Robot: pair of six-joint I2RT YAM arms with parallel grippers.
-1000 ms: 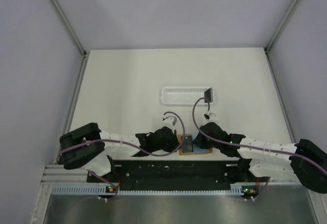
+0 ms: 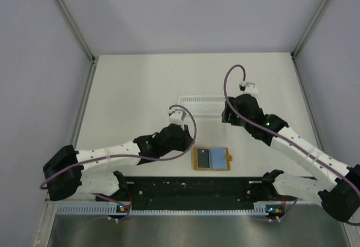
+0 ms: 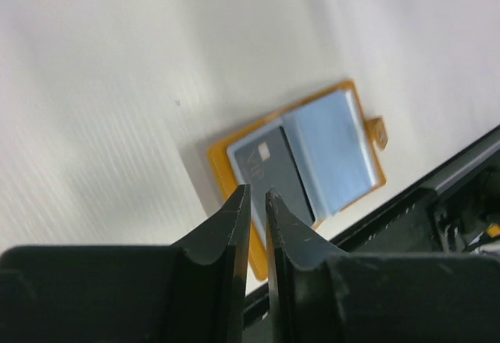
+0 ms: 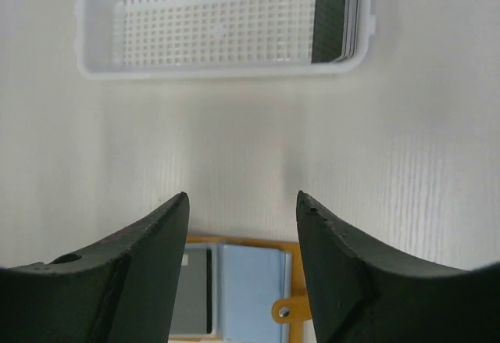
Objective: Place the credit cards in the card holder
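The open card holder [image 2: 229, 151], tan-edged, lies flat near the table's front edge. A dark grey VIP card [image 3: 275, 167] rests in its left clear sleeve; the pale blue sleeves on the right [image 3: 330, 149] show no dark card. Another dark card [image 4: 330, 15] leans upright at the right end of the white tray, hidden by the right arm in the top view. My left gripper hovers up and left of the holder, its fingertips slightly apart and empty. Between tray and holder, well above the table, my right gripper is open wide with nothing inside.
The white slotted tray [image 4: 98, 34] stands behind the holder, its middle and left empty. A tan clasp tab [image 4: 293, 309] sticks out from the holder's right side. Bare white table [image 2: 129, 98] spreads on the left.
Both grippers have parted from shut and left the holder. The right rose and went back toward the tray; the left withdrew up and left. The VIP card stays in its sleeve.
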